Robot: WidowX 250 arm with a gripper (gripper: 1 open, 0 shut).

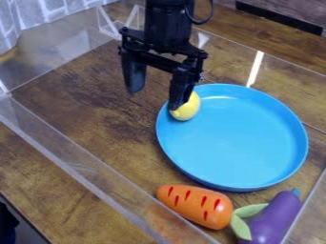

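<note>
My black gripper stands open above the upper left part of the blue plate, its fingers spread to either side and pointing down. A yellow oval object lies on the plate, partly hidden behind the right finger; whether they touch I cannot tell.
An orange toy carrot and a purple toy eggplant lie at the front right, below the plate. Clear plastic walls edge the wooden surface. The left of that surface is bare.
</note>
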